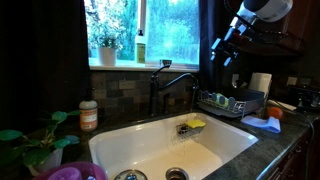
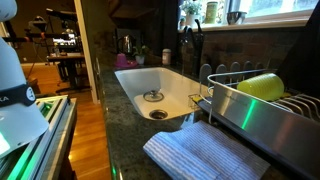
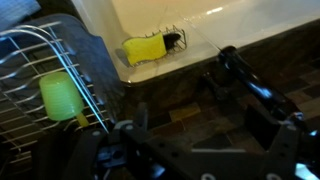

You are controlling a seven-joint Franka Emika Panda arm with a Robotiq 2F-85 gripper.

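Up at the right, above the dish rack, my gripper [image 1: 222, 54] hangs in the air, in front of the dark curtain. From the wrist, my gripper shows its dark fingers spread apart, with nothing visible between them. Below lies a yellow sponge [image 3: 145, 50] in a wire holder at the sink's edge; the same sponge [image 1: 195, 122] shows in exterior view 1. A green cup [image 3: 62, 97] rests in the wire dish rack [image 3: 25, 75], and exterior view 2 also shows this cup [image 2: 262, 87] lying in the rack.
The black faucet [image 1: 155, 88] rises behind the white sink [image 1: 125, 147]. A blue cloth [image 2: 200, 150] lies on the counter by the rack. A soap bottle [image 1: 88, 115] and a plant [image 1: 40, 148] stand at the left. The sink basin is mostly clear.
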